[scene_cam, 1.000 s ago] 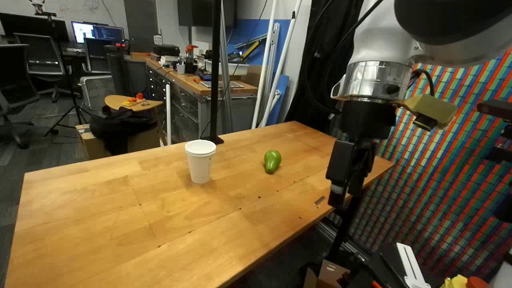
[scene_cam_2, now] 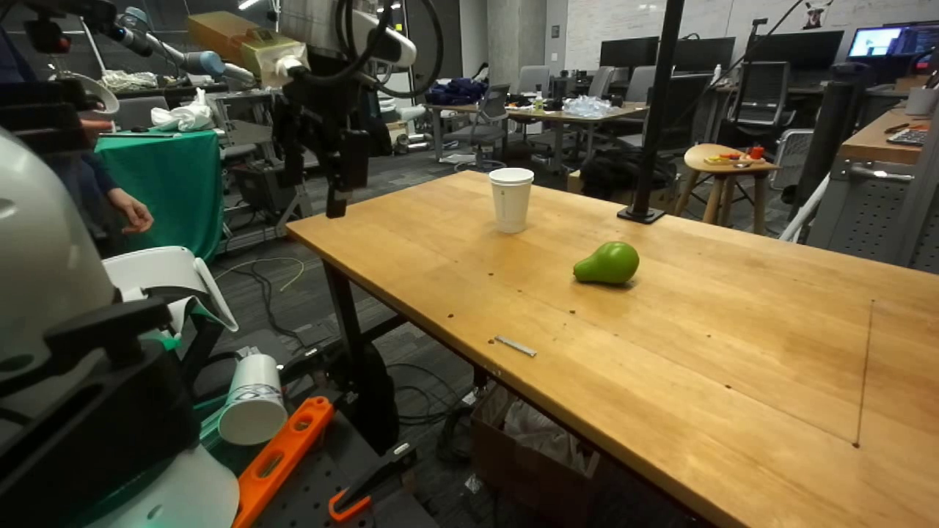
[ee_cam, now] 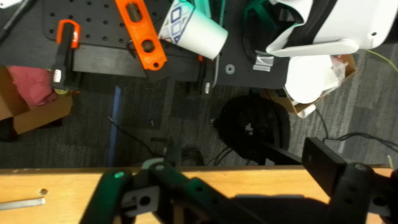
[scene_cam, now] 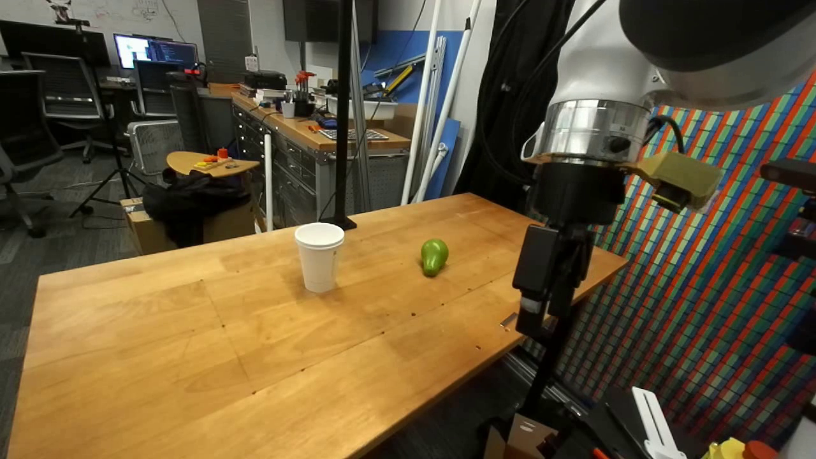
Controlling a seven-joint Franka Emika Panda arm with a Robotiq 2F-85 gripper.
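On the wooden table (scene_cam: 191, 344) a white paper cup (scene_cam: 319, 264) stands upright. A green pear-shaped fruit (scene_cam: 434, 256) lies to its right, apart from it; in exterior view 2 the same fruit (scene_cam_2: 607, 263) and cup (scene_cam_2: 511, 202) are both in plain sight. My gripper (scene_cam: 544, 317) hangs pointing down near the table's edge, well away from both. The wrist view shows the gripper open, its fingers wide apart with only floor and the table's edge visible between them. Neither cup nor fruit appears in that view.
A small metal strip (scene_cam_2: 516, 346) lies near the table edge. A black post (scene_cam_2: 651, 132) rises from the table's far side. Beside the table, a dark platform holds an orange level (ee_cam: 143, 37) and a patterned cup (ee_cam: 196, 30). Most of the tabletop is clear.
The arm and gripper have shifted slightly left and a little lower in exterior view 1. The cup and the green fruit have not moved.
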